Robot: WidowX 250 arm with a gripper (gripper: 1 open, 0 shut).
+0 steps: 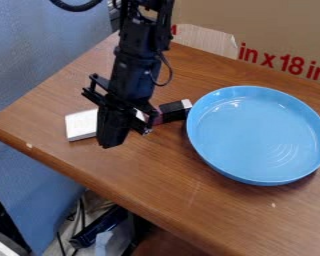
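Observation:
My black gripper point(116, 115) hangs over a pale, flat object point(81, 124) on the wooden table, with a small dark block with a white end point(174, 111) and a purple part just right of it. The gripper hides the middle of these items; whether its fingers hold anything I cannot tell. A light blue plate point(256, 136) lies on the right half of the table.
A cardboard box point(276, 40) stands along the back. The table point(176, 210) is bare in front of the gripper and plate. Its left edge drops to the floor, where cables and clutter lie.

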